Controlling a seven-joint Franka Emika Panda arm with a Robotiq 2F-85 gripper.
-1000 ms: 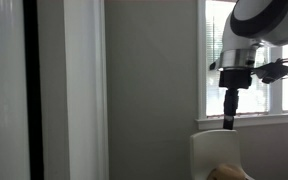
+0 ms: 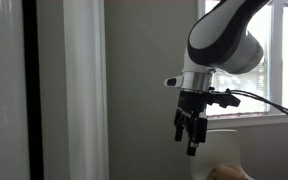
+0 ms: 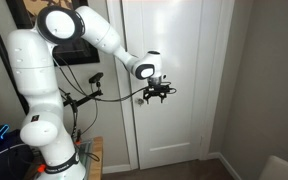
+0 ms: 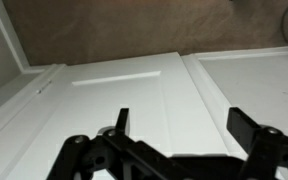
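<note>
My gripper [image 3: 161, 97] hangs in the air in front of a white panelled door [image 3: 171, 135], below the bent white arm. Both fingers of the gripper stand wide apart in the wrist view, with nothing between them. The door [image 4: 114, 112] fills much of that view beyond the fingers, apart from them. In the first exterior view the gripper [image 2: 190, 138] points down and is empty. No contact with the door can be made out.
A pale chair back [image 2: 222, 145] stands behind the gripper near the window [image 2: 284, 70]. A wooden table edge [image 3: 91, 158] lies by the arm's base. Brown floor [image 4: 174, 30] is clear along the door's foot.
In the first exterior view the arm has moved left and somewhat lower over the last second. The gripper has turned, so both of its fingers now show separately.
</note>
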